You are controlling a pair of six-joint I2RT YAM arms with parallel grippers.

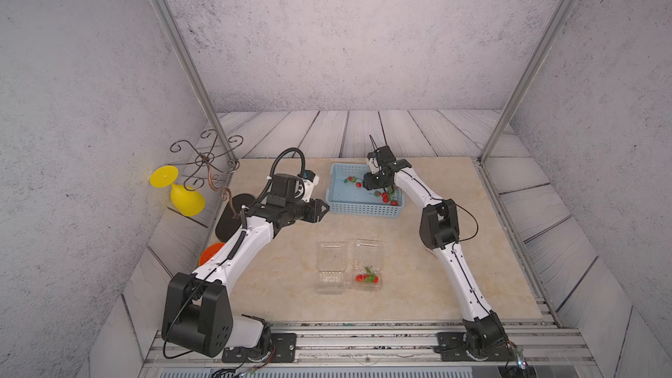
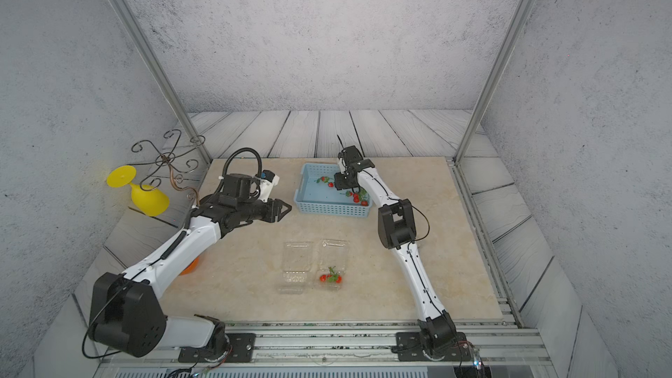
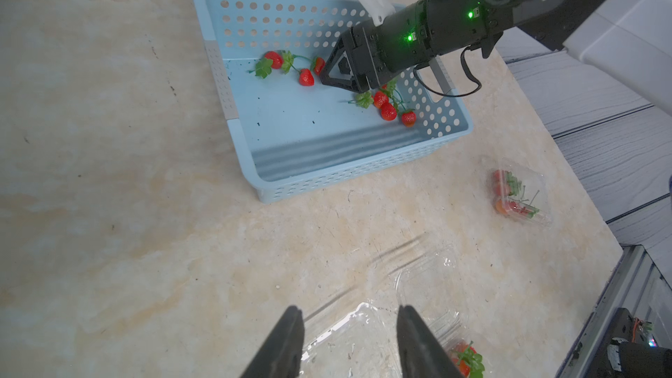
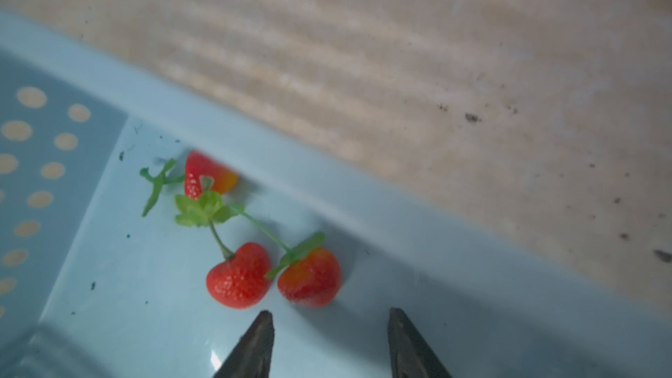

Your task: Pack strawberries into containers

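Note:
A blue basket (image 1: 341,203) holds several strawberries (image 3: 388,111). My right gripper is over the basket, open and empty, with three strawberries (image 4: 238,274) by the basket wall just beyond its fingertips. My left gripper hangs open over the table, left of the basket, nothing between its fingers. Two clear containers stand open at the front: the left one (image 1: 330,281) looks empty, the right one (image 1: 377,285) holds strawberries. The left wrist view also shows a filled clear container (image 3: 530,193) at the right, hidden behind my right arm in the top views.
An orange bowl (image 1: 208,254), a dark object (image 1: 227,222) and a metal stand with yellow pieces (image 1: 187,199) sit at the left edge, partly behind my left arm. The table (image 1: 280,280) is bare between the left arm and the containers.

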